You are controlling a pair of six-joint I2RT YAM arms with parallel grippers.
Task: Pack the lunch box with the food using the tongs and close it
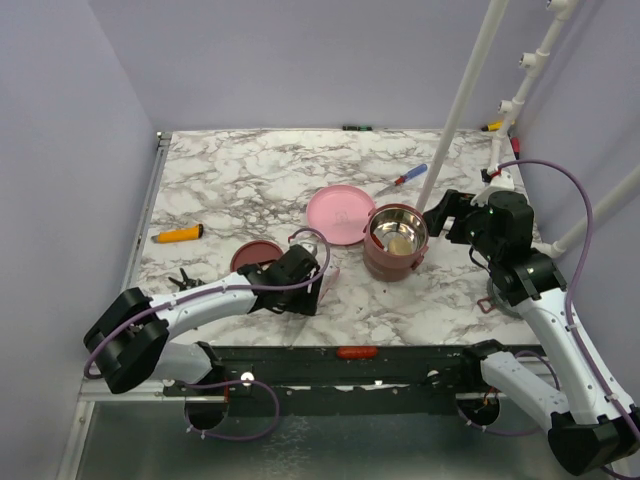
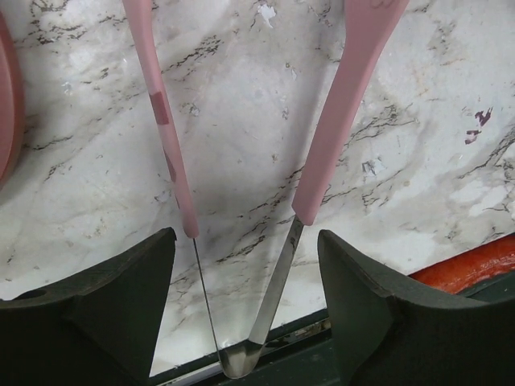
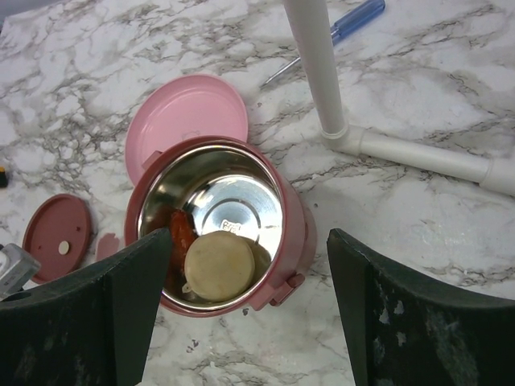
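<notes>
Pink tongs with a bent metal end (image 2: 330, 149) lie on the marble table, their two arms spread. Over them stands my left gripper, open, with the tongs' metal part showing between its fingers but not gripped. The pink lunch box (image 1: 390, 262) stands upright at mid-table; in the right wrist view a round bun (image 3: 219, 267) and a reddish sausage-like piece (image 3: 182, 238) lie inside its steel bowl. My right gripper is above and to the right of the box, fingers apart and nothing between them. Behind the box, the pink plate (image 1: 340, 208) is empty.
A dark red lid (image 1: 256, 250) lies left, partly under my left arm. A sausage (image 1: 356, 352) rests at the front edge. White pipes (image 1: 462, 105) stand near the box and at right. A blue-handled screwdriver (image 1: 411, 173) lies behind. The back left is mostly clear.
</notes>
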